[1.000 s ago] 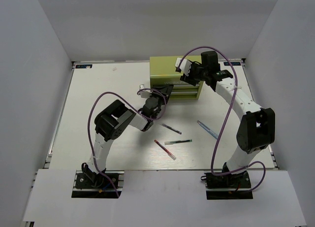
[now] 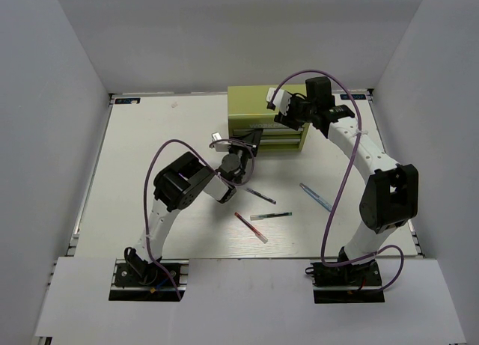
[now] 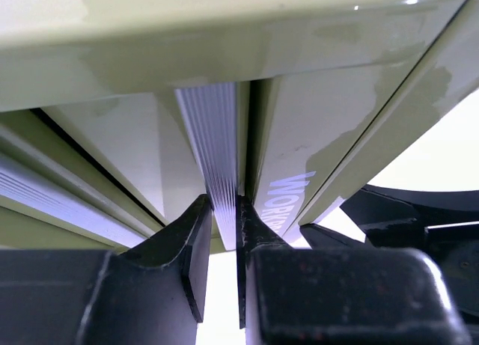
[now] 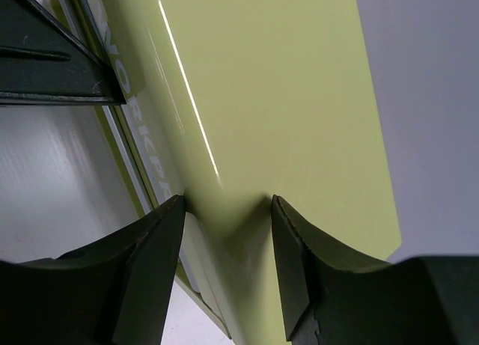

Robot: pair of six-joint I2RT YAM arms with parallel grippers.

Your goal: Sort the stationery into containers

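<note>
A yellow-green drawer organizer (image 2: 254, 98) lettered "WORK..." stands at the back of the table. My left gripper is at its front, fingertips close together at a ribbed grey strip (image 3: 206, 128); I cannot tell whether they grip it. My right gripper is shut on the organizer's rounded top edge (image 4: 224, 173). On the table lie a dark pen (image 2: 260, 195), a pen with a pale end (image 2: 271, 215), a red pen (image 2: 251, 227) and a blue item (image 2: 315, 197).
The table's left half (image 2: 138, 173) is clear. Grey walls (image 2: 60, 120) stand on both sides and at the back.
My left arm has shifted slightly, its elbow a little to the right and down in the top view. The right arm and the pens are unchanged.
</note>
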